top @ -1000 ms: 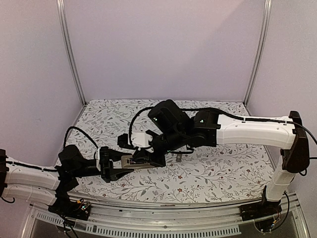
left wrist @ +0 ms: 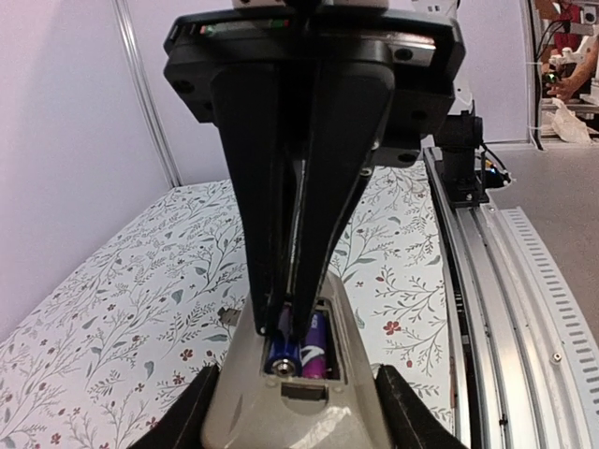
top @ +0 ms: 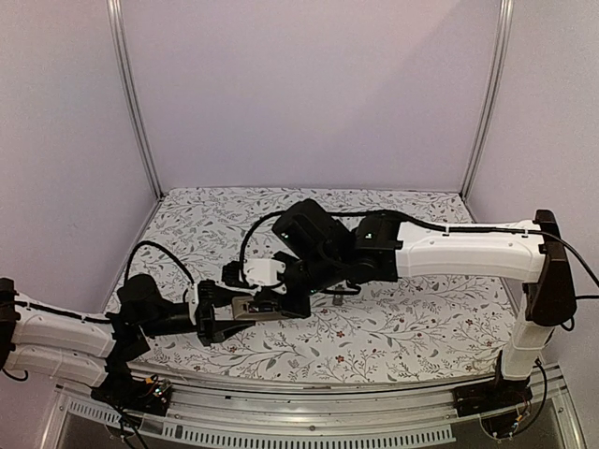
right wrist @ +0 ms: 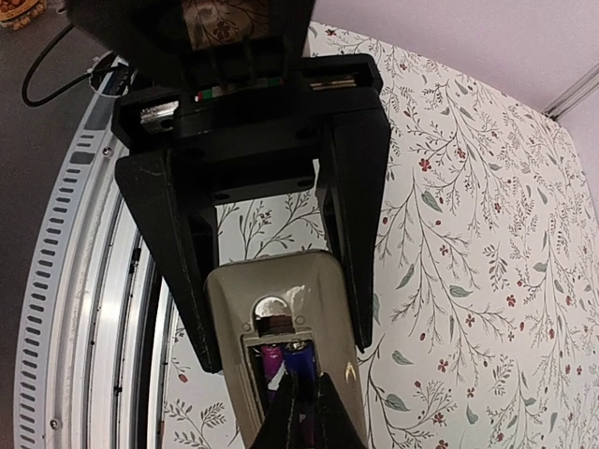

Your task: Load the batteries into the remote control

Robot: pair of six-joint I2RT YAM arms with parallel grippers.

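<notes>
The grey-beige remote control [top: 245, 311] is raised over the table, its battery compartment facing up. My left gripper is shut on its sides, one finger [right wrist: 363, 281] along each edge. Inside the compartment a purple battery [left wrist: 314, 344] and a blue battery [left wrist: 284, 357] lie side by side. The fingertips of my right gripper come down into the opening and are shut on the blue battery, covering part of it. From the right wrist, the near ends of the purple battery [right wrist: 271, 358] and the blue one show at the compartment's edge.
A small grey-brown piece [top: 338, 299] lies on the flower-patterned table, right of the grippers. Otherwise the tabletop [top: 402, 327] looks clear. A metal rail [top: 309, 412] runs along the front edge, and walls stand at the back and sides.
The right arm has shifted slightly left and its wrist sits a little lower in the top view. The left arm and the remote have hardly moved.
</notes>
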